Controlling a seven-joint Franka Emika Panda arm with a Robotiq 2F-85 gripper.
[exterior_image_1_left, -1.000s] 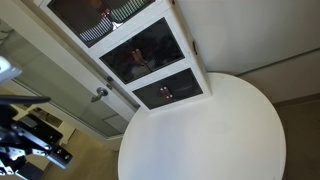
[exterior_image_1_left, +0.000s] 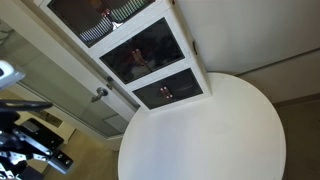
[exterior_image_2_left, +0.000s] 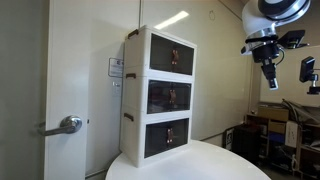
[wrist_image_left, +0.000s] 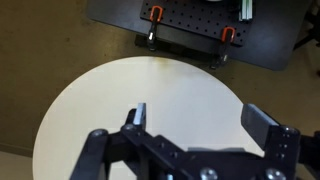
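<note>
My gripper is open, its two fingers wide apart and nothing between them in the wrist view. In exterior view 2 the gripper (exterior_image_2_left: 270, 78) hangs high at the right, well away from the cabinet. The three-tier white cabinet (exterior_image_2_left: 146, 101) stands upright at the back of the round white table (exterior_image_2_left: 205, 163). Its dark door panels all look shut, with small brownish handles at the middle of each. What is inside the cabinet is hard to make out.
The tabletop (wrist_image_left: 110, 95) is bare in front of the cabinet. A dark perforated board (wrist_image_left: 190, 18) with orange-marked clamps lies past the table in the wrist view. A door with a metal handle (exterior_image_2_left: 69, 125) is left of the cabinet; shelves with boxes (exterior_image_2_left: 275, 125) stand behind the arm.
The arm has shifted only slightly at the left edge of exterior view 1, and the gripper sits a little lower there than about a second ago. The cabinet and table are unchanged.
</note>
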